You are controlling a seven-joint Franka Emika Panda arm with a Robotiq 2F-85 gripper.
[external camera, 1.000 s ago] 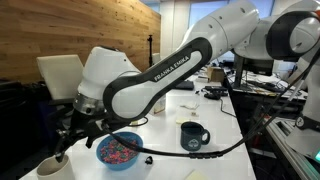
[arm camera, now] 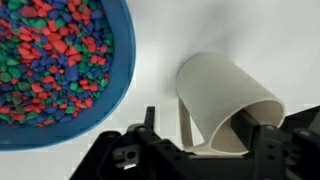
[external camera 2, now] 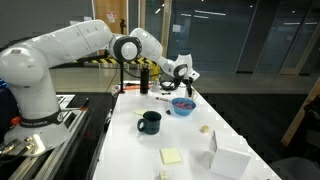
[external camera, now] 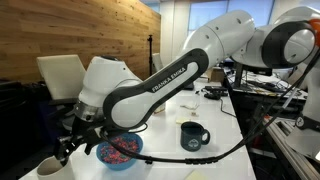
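A white cup (arm camera: pixel 215 95) with a handle is tilted in perspective in the wrist view, its mouth toward the lower right. My gripper is part open above it. One finger (arm camera: pixel 150 118) is outside the cup near its handle, with a visible gap; the other finger (arm camera: pixel 242 122) reaches over the mouth. The cup's near wall and handle lie between them. In exterior view 1 the cup (external camera: pixel 55 170) is at the bottom left, under the gripper (external camera: pixel 74 146).
Beside the cup is a blue bowl (arm camera: pixel 122 85) filled with red, green and blue pieces. A dark mug (external camera: pixel 194 136) stands farther right on the white table. Exterior view 2 also shows a white box (external camera 2: pixel 230 157) and a yellow note (external camera 2: pixel 172 156).
My gripper has come down slightly beside the cup, and the arm covers a bit more of the bowl. The cup and bowl look unmoved.
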